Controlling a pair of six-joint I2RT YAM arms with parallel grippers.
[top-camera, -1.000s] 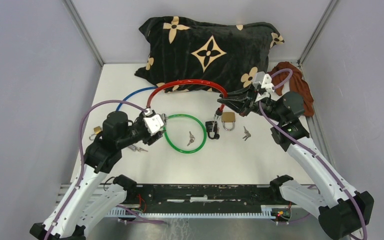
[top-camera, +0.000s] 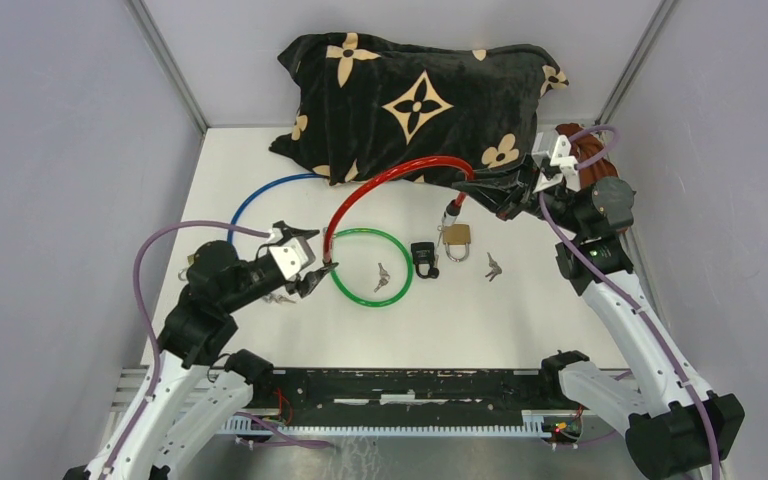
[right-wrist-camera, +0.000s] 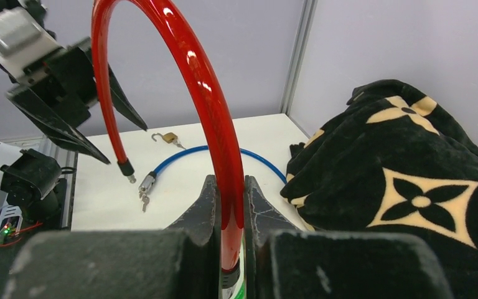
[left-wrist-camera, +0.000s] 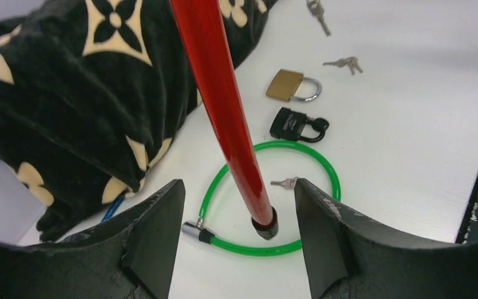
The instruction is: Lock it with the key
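Observation:
A red cable lock (top-camera: 410,166) arches in the air. My right gripper (top-camera: 496,190) is shut on it near the lock-body end (top-camera: 451,210), from which keys seem to hang in the top view. The free end (left-wrist-camera: 263,224) with its dark tip hangs just in front of my left gripper, which stands open around it, apparently touching nothing in the left wrist view. In the right wrist view that tip (right-wrist-camera: 126,168) hangs below the left fingers.
On the white table (top-camera: 520,320) lie a green cable lock (top-camera: 404,250), a blue cable (top-camera: 260,190), a black padlock (top-camera: 424,256), a brass padlock (top-camera: 457,235) and several keys. A patterned cushion (top-camera: 360,90) fills the back, with brown cloth at the right.
My right gripper has moved right with the red cable, whose free end has shifted right and down in the top view. My left gripper has moved slightly right and turned, its fingers now visibly spread.

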